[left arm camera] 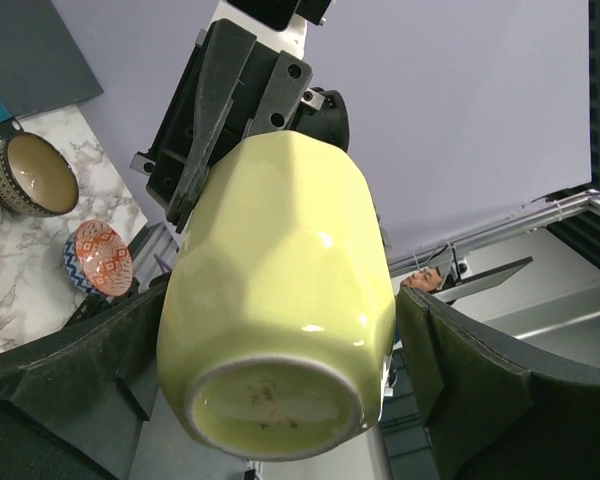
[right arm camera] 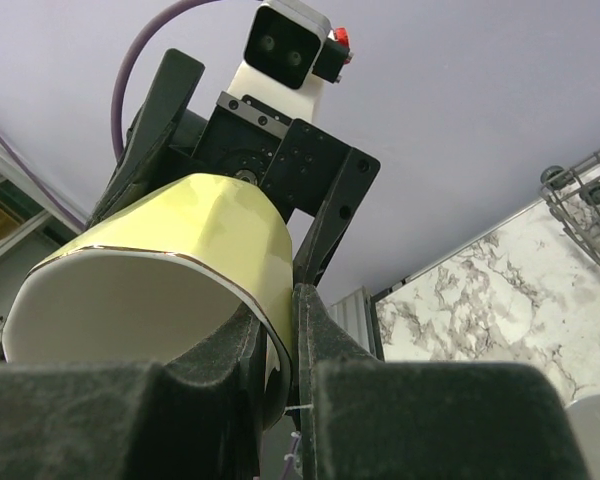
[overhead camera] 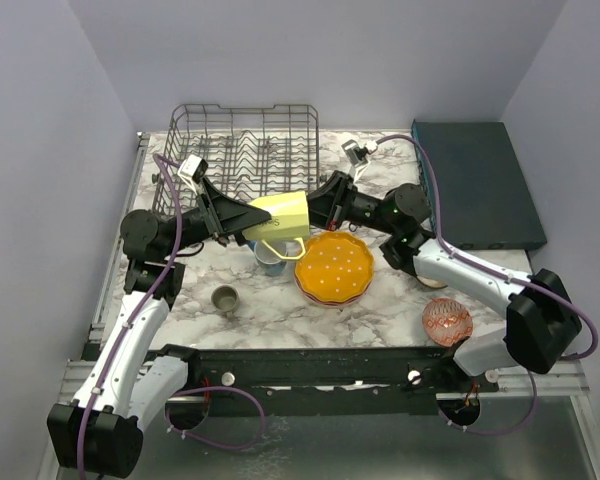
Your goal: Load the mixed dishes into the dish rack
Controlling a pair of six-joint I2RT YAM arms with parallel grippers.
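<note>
A pale yellow mug (overhead camera: pixel 283 213) hangs above the counter between the two arms, lying on its side with its handle toward the front. My right gripper is shut on the mug's rim, one finger inside the white opening. From the other end, my left gripper stands open with its fingers on either side of the mug's base; whether they touch it I cannot tell. Behind the left arm is the wire dish rack (overhead camera: pixel 245 107), with no dishes visible in it. Below the mug lie a scalloped orange plate (overhead camera: pixel 335 268) and a partly hidden blue-grey cup (overhead camera: pixel 270 263).
A small grey cup (overhead camera: pixel 225 299) stands at the front left of the marble counter. At the right are a red patterned bowl (overhead camera: pixel 447 321) and a tan bowl (left arm camera: pixel 42 175), partly covered by the right arm in the top view. A dark box (overhead camera: pixel 475 185) fills the back right.
</note>
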